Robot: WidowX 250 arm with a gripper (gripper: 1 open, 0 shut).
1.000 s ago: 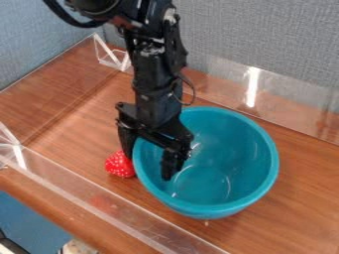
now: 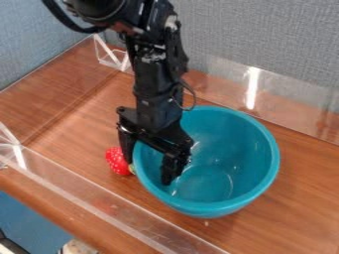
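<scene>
A black gripper (image 2: 154, 157) hangs low at the left rim of a teal bowl (image 2: 239, 169), partly over its inside. A red object with a textured surface, like a strawberry (image 2: 117, 163), lies on the wooden table just left of the bowl, partly behind the gripper. The dark fingers are open astride the rim, one inside the bowl and one outside.
The wooden table (image 2: 66, 109) is otherwise clear to the left and behind. Clear plastic walls run along the front and back edges, with grey padded walls beyond.
Over the last second the gripper has shifted very slightly downward in the picture; the bowl looks much the same, but the red object has turned a little and now shows some green.
</scene>
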